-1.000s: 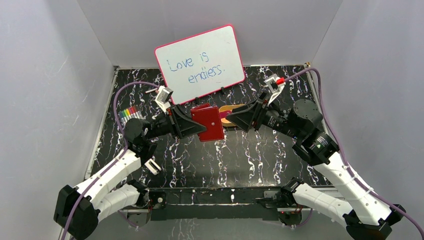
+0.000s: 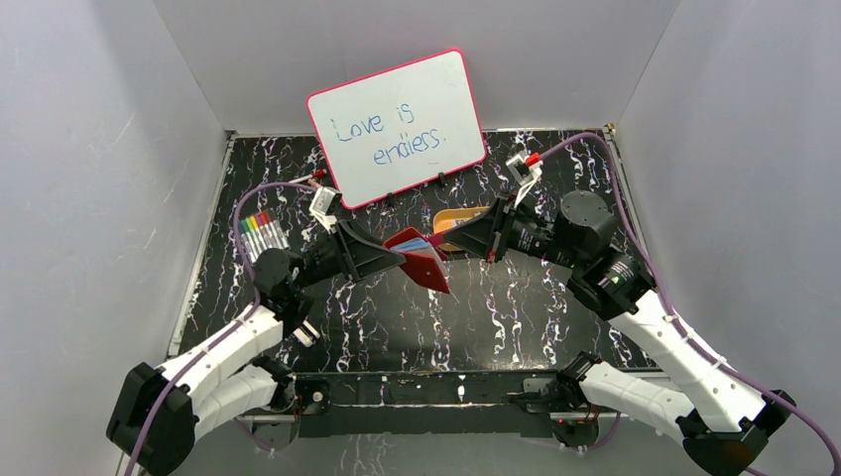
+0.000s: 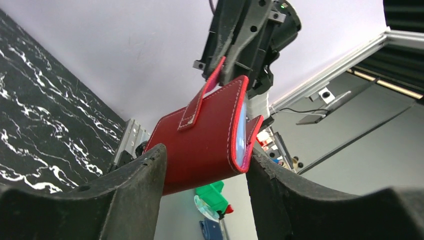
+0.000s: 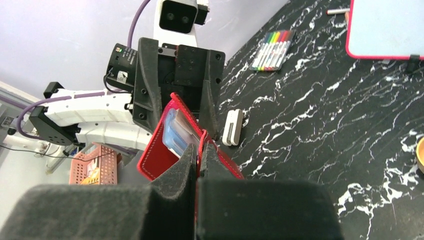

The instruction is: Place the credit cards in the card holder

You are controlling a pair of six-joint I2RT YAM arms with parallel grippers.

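The red card holder (image 2: 426,275) hangs above the table between the two arms, tilted, its opening showing. Pale and bluish cards (image 4: 176,132) sit inside it. My right gripper (image 2: 445,239) is shut on the holder's red flap (image 3: 192,111). My left gripper (image 2: 401,260) stands part open, with its fingers (image 4: 150,75) spread to either side of the holder. In the left wrist view the holder's body fills the space between and beyond those fingertips. Whether either finger touches it, I cannot tell.
A yellow tray (image 2: 443,220) stands behind the right gripper, partly covered. At the back leans the whiteboard (image 2: 397,124). Colored markers (image 4: 272,50) and a small white item (image 4: 233,127) lie on the left. The front middle of the marble table is clear.
My right gripper has moved left to the holder and shut on its flap. The holder has tilted, so its opening and cards now show. The left gripper's fingers have parted.
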